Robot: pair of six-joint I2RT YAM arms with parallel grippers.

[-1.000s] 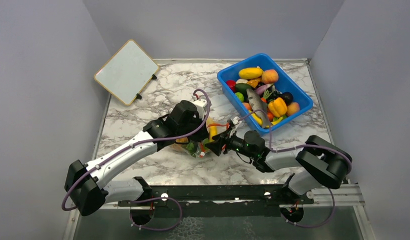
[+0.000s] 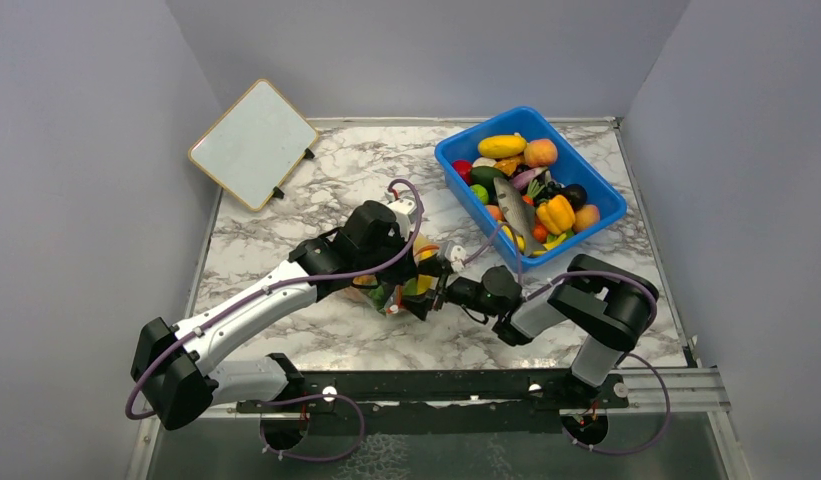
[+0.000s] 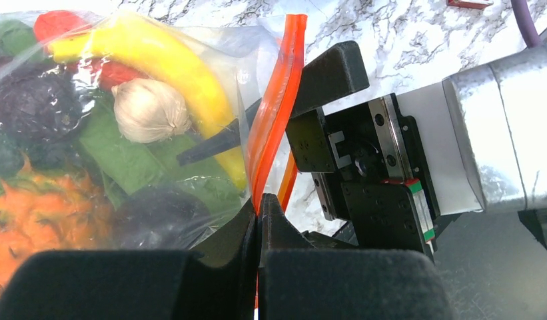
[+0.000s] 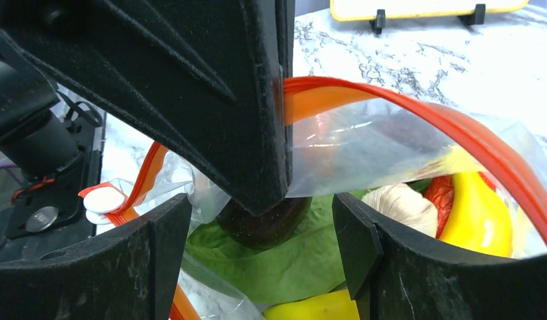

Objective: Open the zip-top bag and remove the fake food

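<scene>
The clear zip bag (image 3: pixel 210 40) lies on its side with its orange-edged mouth gaping. Through its plastic the left wrist view shows a yellow banana-like piece (image 3: pixel 170 53), a garlic bulb (image 3: pixel 150 110), an orange spiky fruit (image 3: pixel 50 213) and green leaves. My left gripper is shut on the orange zip edge (image 3: pixel 278 100), holding the upper lip up. My right gripper stands open at the mouth, a finger (image 3: pixel 214 142) reaching inside. Beyond its fingers, a dark round piece (image 4: pixel 267 223) rests over a green leaf (image 4: pixel 284 267); nothing is gripped there.
A blue bin (image 2: pixel 456 175) full of fake food stands at the back right. The white board (image 2: pixel 254 145) is at the back left. A white slider (image 4: pixel 104 200) sits on the zip's end. Marble table is bare in front of the bag.
My right gripper has moved left, from the mouth's edge into the opening of the bag. The left arm has stayed where it was.
</scene>
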